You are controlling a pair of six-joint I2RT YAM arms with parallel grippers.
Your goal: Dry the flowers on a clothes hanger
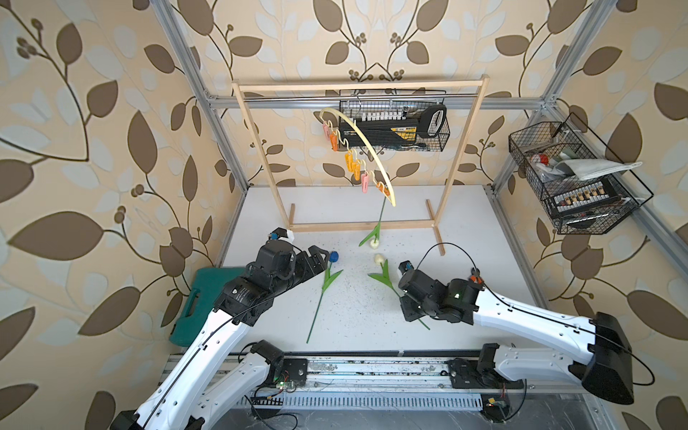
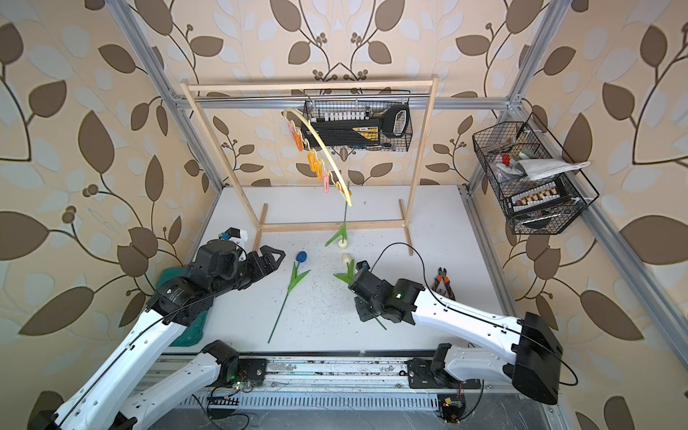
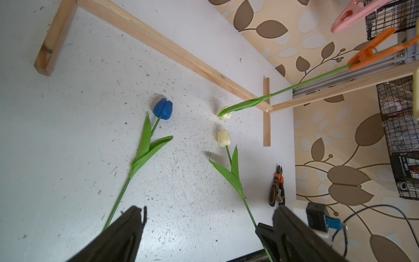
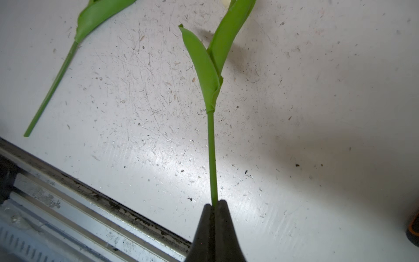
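Observation:
My right gripper is shut on the green stem of a white tulip (image 3: 224,138), near its lower end; leaves and bloom point away from it. A blue tulip (image 1: 334,256) with a green stem lies on the table. From an orange clothespin (image 3: 371,52) at the near end of the pale curved hanger (image 1: 364,142) hangs another white tulip (image 1: 374,243), bloom down. Other pegs along the hanger, such as the pink clothespin (image 1: 364,182), show no flower. My left gripper stands open and empty, above the table near the blue tulip.
A wooden rack (image 1: 358,226) stands across the back of the table. Orange-handled pliers (image 2: 443,283) lie at the right. A teal case (image 1: 204,304) is at the left edge. Wire baskets (image 1: 573,179) hang on the walls. The table's front middle is clear.

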